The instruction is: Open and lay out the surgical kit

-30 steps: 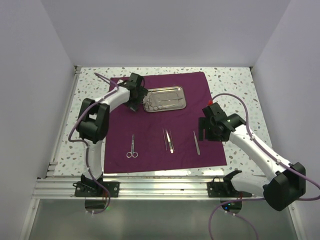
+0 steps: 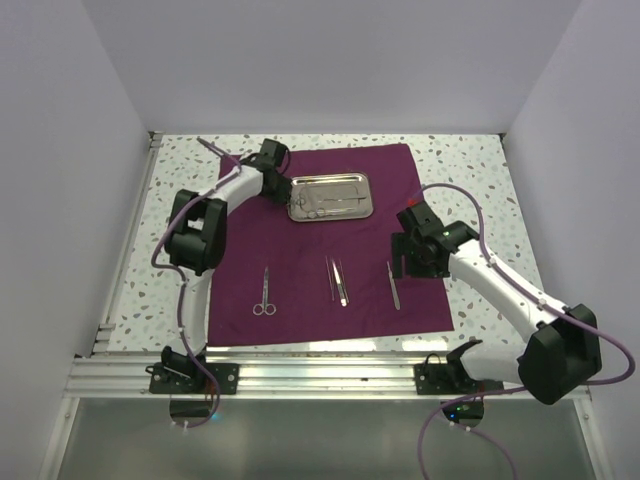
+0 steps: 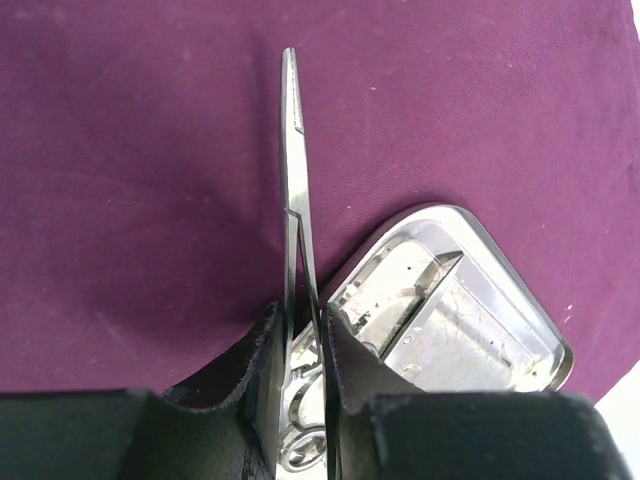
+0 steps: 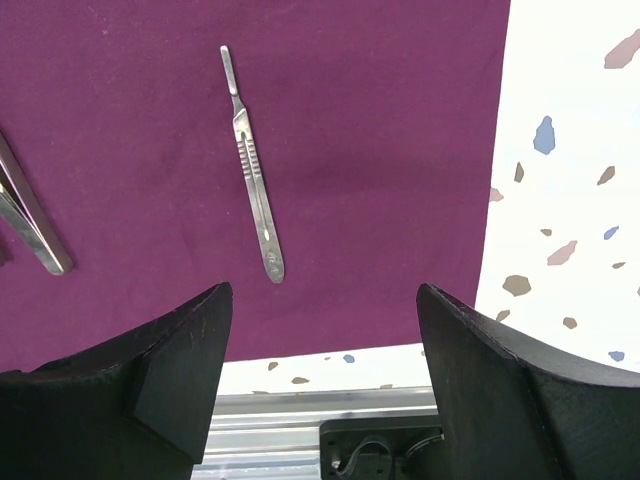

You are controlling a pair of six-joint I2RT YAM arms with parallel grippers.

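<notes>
In the left wrist view a slim metal hinged instrument (image 3: pixel 295 170) points away over the cloth. Its handle end runs back over the rim of the metal tray (image 3: pixel 490 340). Around its two shanks, close on either side, stand the fingers of my left gripper; a firm hold cannot be made out. From above, this gripper (image 2: pixel 281 190) is at the tray's left edge. My right gripper is wide open and empty, above the cloth near a scalpel handle (image 4: pixel 255 175) lying flat.
Scissors (image 2: pixel 265 295) and tweezers (image 2: pixel 340 285) lie in the front half of the purple cloth (image 2: pixel 300 325). More instruments remain visible inside the tray (image 2: pixel 340 189). Bare cloth separates the tray from the front row.
My left gripper has shifted slightly toward the back, beside the tray's left edge. The right arm has drifted a little to the left. The laid-out instruments have not moved.
</notes>
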